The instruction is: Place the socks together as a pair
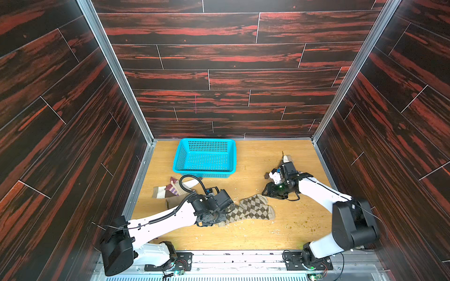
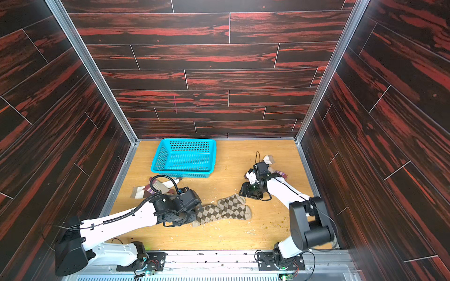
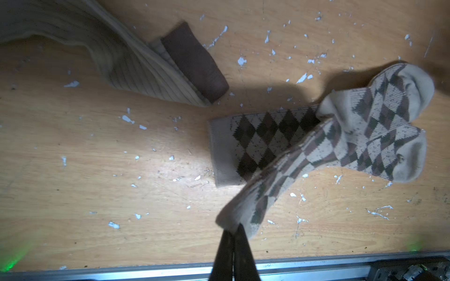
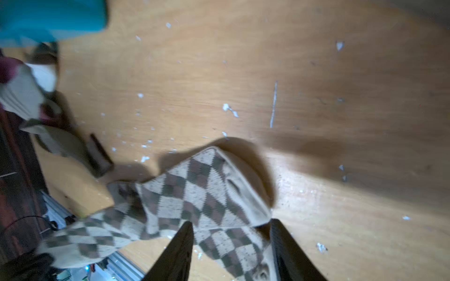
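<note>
Two grey-brown argyle socks lie overlapping on the table point(image 1: 243, 149); their feet point(image 1: 257, 210) point right. In the left wrist view one sock lies flat point(image 3: 267, 140); the other point(image 3: 290, 171) runs diagonally across it, its cuff end at my left gripper, which is shut on it. My right gripper is open just right of the socks, above their toes, with nothing between its fingers.
A blue basket point(image 1: 204, 174) stands at the back. Brown point(image 3: 117, 65) and striped socks point(image 1: 161, 191) lie at the left, more socks point(image 1: 287, 157) at the back right. The middle behind the argyle socks is clear.
</note>
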